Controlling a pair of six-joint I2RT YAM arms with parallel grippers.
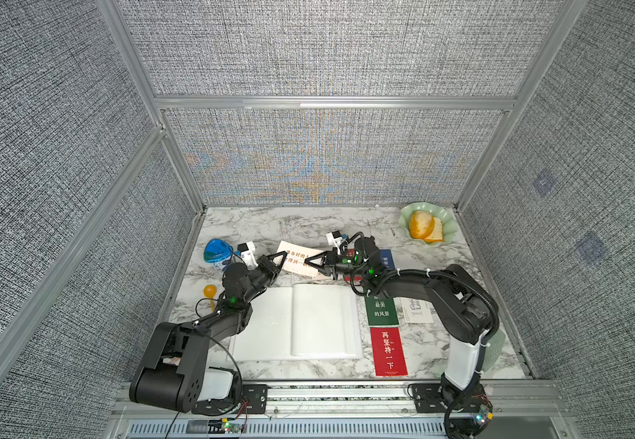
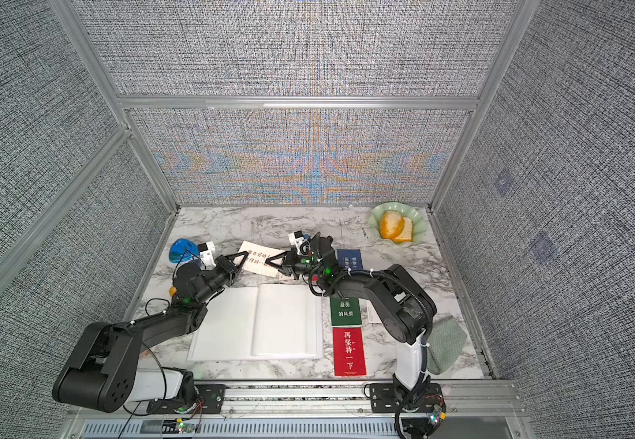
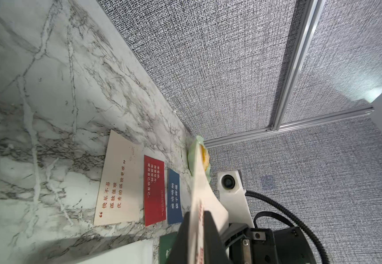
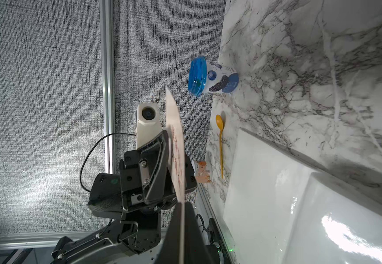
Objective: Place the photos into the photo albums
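Observation:
A cream photo card point(image 1: 295, 261) with reddish lettering is held above the table between my two grippers. My right gripper is shut on its right part; the card point(image 4: 176, 147) stands edge-on in the right wrist view. At its left edge, my left gripper is part open, fingers on either side of the card point(image 3: 208, 200). The open album point(image 1: 324, 322) lies in front of both grippers, its white pages bare. Other cards lie to the right: cream point(image 3: 118, 180), red point(image 3: 154, 189), blue point(image 3: 173, 198), green point(image 1: 382, 311), another red point(image 1: 388, 351) and white point(image 1: 417, 311).
A blue-lidded jar point(image 4: 213, 75) and a yellow spoon point(image 4: 220, 136) are at the left. At the back right stands a green bowl point(image 1: 445, 216) with bread-like items. A green cloth point(image 2: 447, 345) lies front right. The back edge of the table is clear except for the green bowl at the right.

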